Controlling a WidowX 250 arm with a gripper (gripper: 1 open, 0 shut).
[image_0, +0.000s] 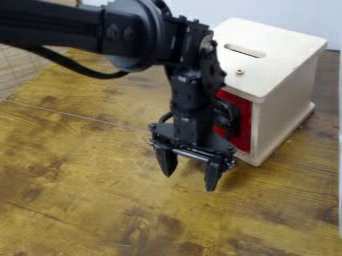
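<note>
A black gripper points down just above the wooden table in the centre of the view, its two fingers apart with nothing seen between them. Behind it stands a pale wooden box with a slot and a small brass knob on top. The box's front panel is red and carries a black fitting, largely hidden behind the arm and gripper.
The arm reaches in from the top left. The wooden table is clear at the left and front. A pale wall runs behind the box at the upper right, and lighter flooring shows at the far left.
</note>
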